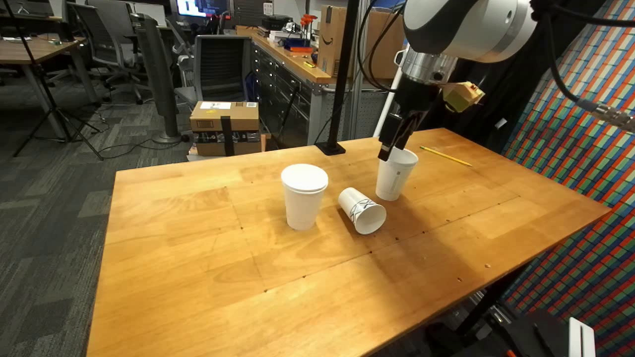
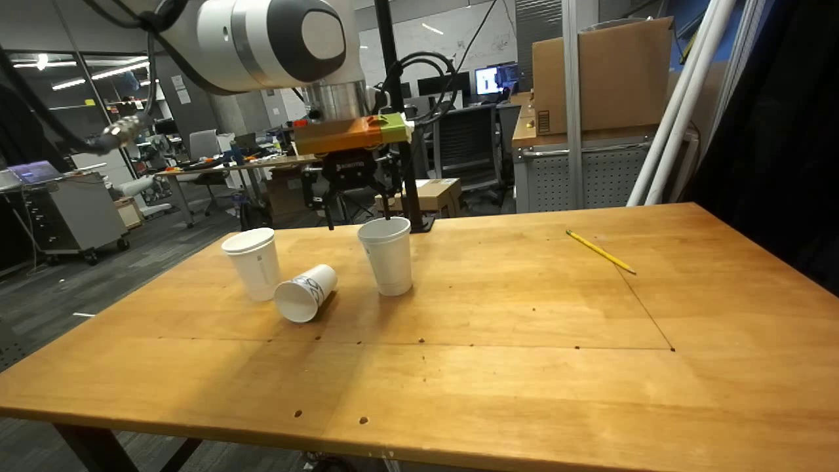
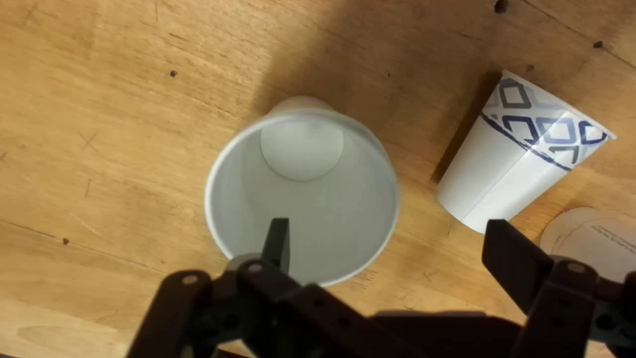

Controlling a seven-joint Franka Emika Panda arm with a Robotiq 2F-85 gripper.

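An upright white paper cup (image 1: 393,178), its mouth uncovered, stands on the table below my gripper (image 2: 359,221). My gripper is open. In the wrist view, one finger (image 3: 278,241) overlaps the mouth of this cup (image 3: 316,203), while the other finger (image 3: 514,256) lies well outside it. Whether the first fingertip dips below the rim, I cannot tell. A smaller patterned cup (image 3: 518,155) lies on its side close by. Beyond it stands a white cup with a covered top (image 1: 303,199); only part of that top (image 3: 596,238) shows in the wrist view.
A yellow pencil (image 2: 602,252) lies on the wooden table (image 2: 503,393), away from the cups. A black post (image 1: 338,77) rises at the table's back edge, near the arm. Wide bare areas lie at the front and on both sides.
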